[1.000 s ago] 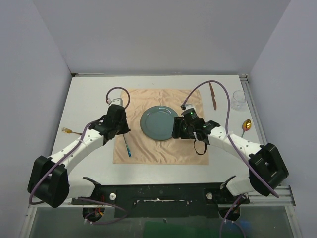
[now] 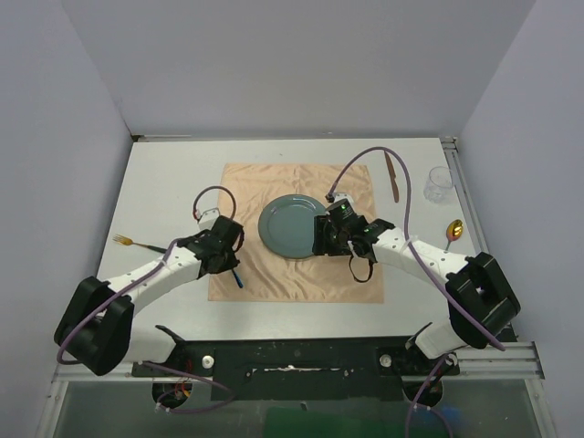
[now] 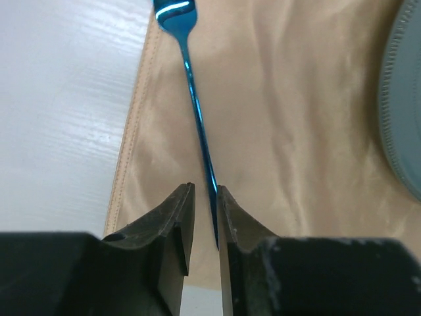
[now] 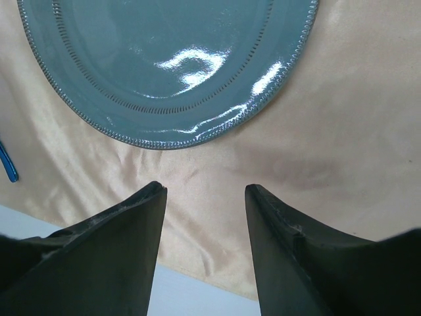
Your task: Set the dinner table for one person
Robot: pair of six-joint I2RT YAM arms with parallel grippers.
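Note:
A blue fork [image 3: 195,99] lies on the beige cloth [image 2: 274,287], left of the grey-blue plate [image 2: 290,225]. In the left wrist view its handle runs down to my left gripper, whose fingers stand narrowly apart, the handle close by the right one. Whether the handle sits between them or just below, I cannot tell. From above, the left arm covers most of this fork, leaving the handle end visible. My right gripper is open over bare cloth at the plate's near edge, nothing between its fingers.
A gold-headed fork [image 2: 135,244] lies on the white table at the left. Along the right side are a brown knife [image 2: 391,175], a clear glass [image 2: 439,185] and a gold spoon [image 2: 453,233]. The table's back strip is clear.
My left gripper has come toward the table's front, along the blue fork's handle. That fork's slant has shifted slightly. The right arm has moved a little left; the plate has stayed still.

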